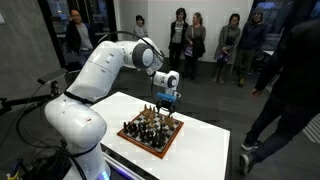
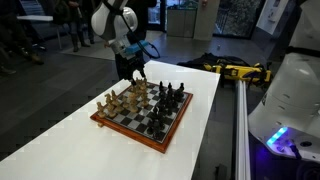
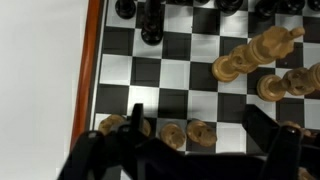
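My gripper is open over the light side of a chessboard (image 3: pixel 172 75), with its dark fingers (image 3: pixel 108 150) wide apart at the bottom of the wrist view. Between and just below them show the tops of small light wooden pieces, among them light pawns (image 3: pixel 202 134); no piece is visibly held. A tall light piece (image 3: pixel 258 52) stands to the upper right, and a black piece (image 3: pixel 152 27) near the top left. In exterior view 2 the gripper (image 2: pixel 135 72) hangs above the board's far edge, where its fingertips are hard to make out.
The board's brown wooden rim (image 2: pixel 112 124) lies on a white table (image 2: pixel 60 135), bare on both sides. Black pieces (image 2: pixel 155 124) crowd the board's opposite side. Several people stand behind the table, and one dark-clothed person (image 1: pixel 285 105) leans in at the right.
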